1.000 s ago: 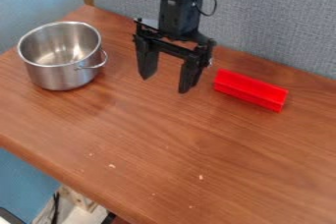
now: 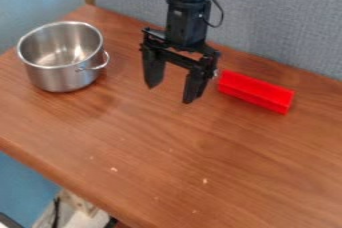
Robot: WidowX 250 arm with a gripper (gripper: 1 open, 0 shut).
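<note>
My black gripper (image 2: 173,79) hangs over the middle of the wooden table, open, with nothing between its two fingers. To its right a red rectangular block (image 2: 255,92) lies on the table. To its left stands a shiny steel pot (image 2: 63,64) with a side handle.
The wooden table (image 2: 171,162) is otherwise clear across its front and right. A grey padded wall (image 2: 285,17) runs along the back, and a light blue surface shows at the left beyond the table's edge, with some small objects at the lower left.
My gripper has shifted only slightly over the last second, staying open at about the same place. The pot and the red block stay where they were.
</note>
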